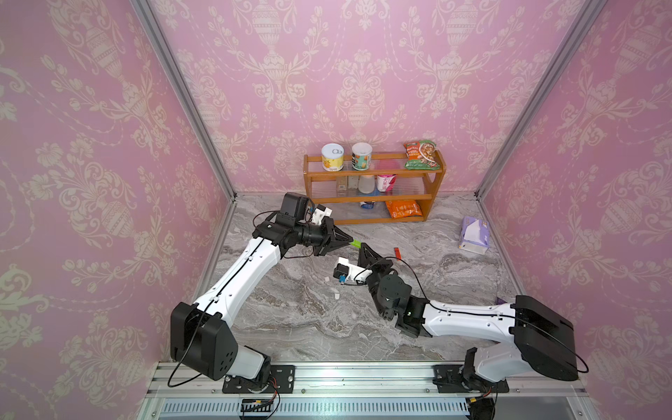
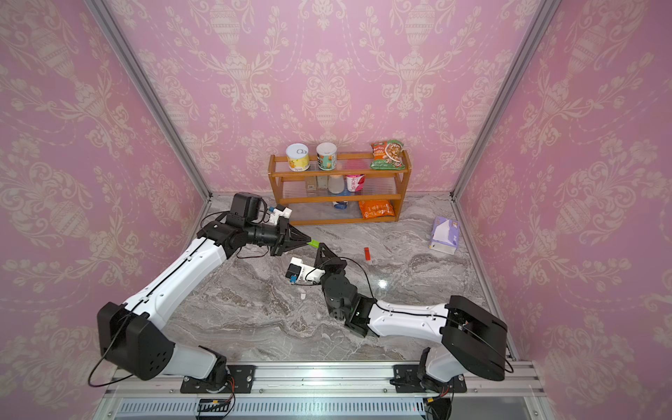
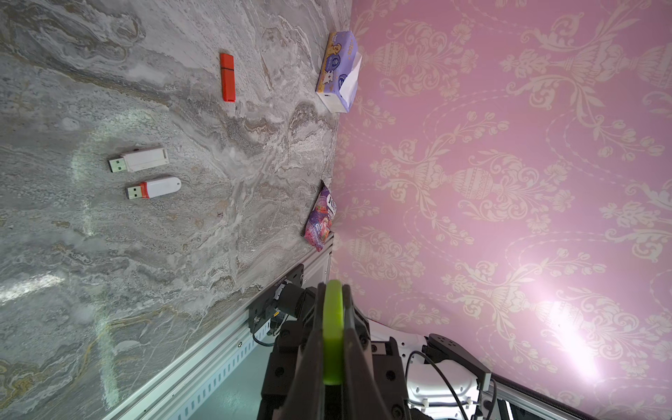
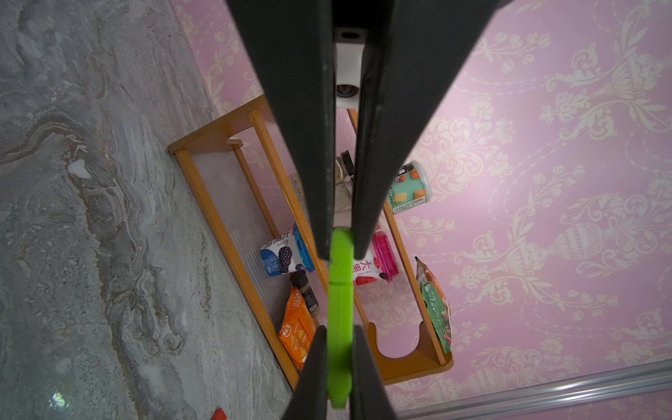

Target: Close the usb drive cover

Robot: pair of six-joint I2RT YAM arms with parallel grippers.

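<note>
A bright green usb drive (image 4: 341,315) spans the gap between my two grippers above the table. My left gripper (image 1: 350,241) is shut on one end and my right gripper (image 1: 362,246) on the other, tips facing. In the right wrist view a thin dark seam crosses the drive near the left gripper's fingers (image 4: 311,161); no metal plug shows there. Whether the cover is fully seated cannot be told. The left wrist view has the green strip (image 3: 333,329) between dark fingers, its lower end hidden.
On the table lie a red usb drive (image 3: 227,77), a white one (image 3: 140,159) and a white-and-red one (image 3: 161,187). A wooden shelf (image 1: 311,199) with food stands at the back. A tissue box (image 1: 474,241) sits at the right. The front table is mostly clear.
</note>
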